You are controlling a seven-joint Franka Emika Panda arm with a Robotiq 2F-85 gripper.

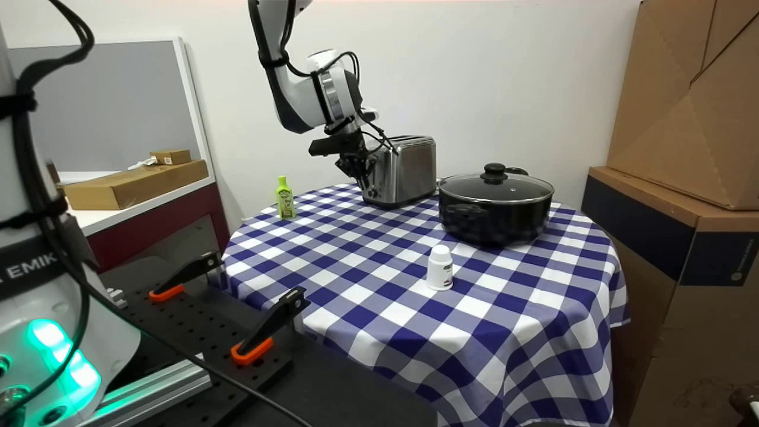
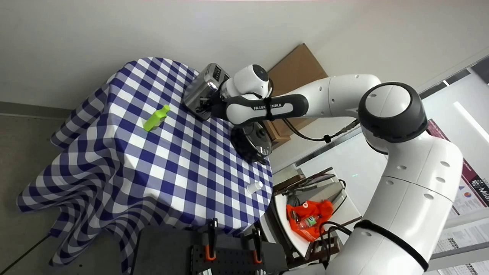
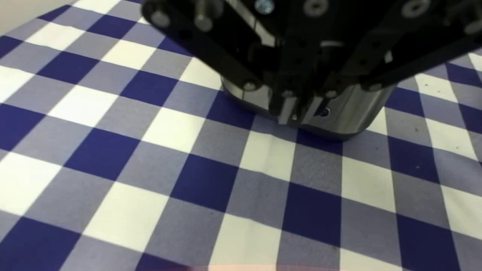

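Observation:
The silver toaster (image 1: 407, 173) stands upright at the back of the checked table, its slots facing up. Right at its control face is my gripper (image 1: 364, 181), pointing downward. In the wrist view the gripper is shut, with its fingertips (image 3: 287, 111) close together and nothing visible held by them. Part of the toaster's front, with a round knob (image 3: 324, 111), shows behind the fingers. The gripper's dark linkage hides the rest of that face, so whether the fingertips touch a control cannot be told. From above, the arm covers part of the toaster (image 2: 201, 89).
A black lidded pot (image 1: 496, 210) stands to the toaster's right in exterior view 1. Nearer lies open cloth with a white bottle (image 1: 439, 268) upright. A green bottle (image 1: 285, 198) stands at the left. Clamps (image 1: 270, 324) line the near side.

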